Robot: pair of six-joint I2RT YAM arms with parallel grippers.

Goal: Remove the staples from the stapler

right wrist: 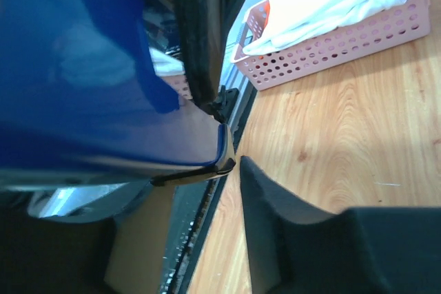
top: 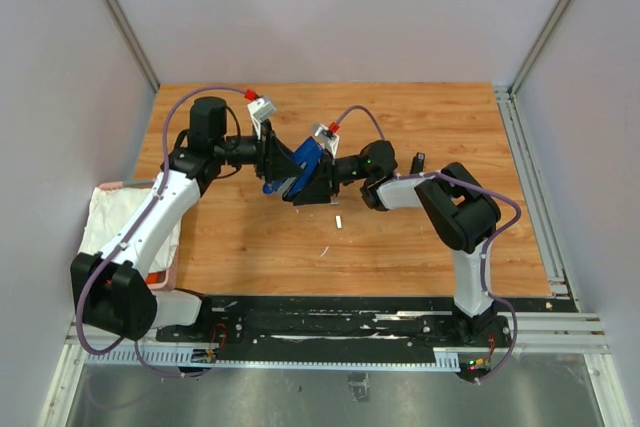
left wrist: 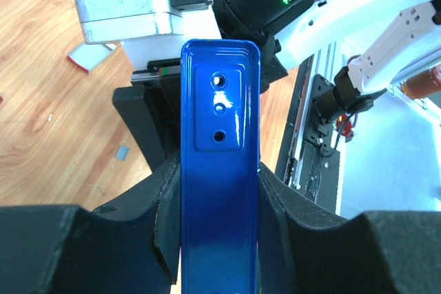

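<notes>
The blue stapler (top: pixel 306 159) is held up over the middle of the table, tilted. My left gripper is shut on it, a finger against each side, with the stapler's blue face (left wrist: pixel 219 239) with three holes towards the left wrist camera. My right gripper stands partly open at the stapler's end. In the right wrist view the stapler's metal tip (right wrist: pixel 224 160) lies over the gap between the fingers; whether they touch it I cannot tell. The arms hide much of the stapler from above.
At the left stands a pink basket (right wrist: pixel 331 51) with white cloth (right wrist: pixel 324 8). Small staple pieces (top: pixel 338 222) lie on the wooden table (top: pixel 400 267), whose front part is mostly clear. A dark object (top: pixel 417 161) lies at the right, behind my right arm.
</notes>
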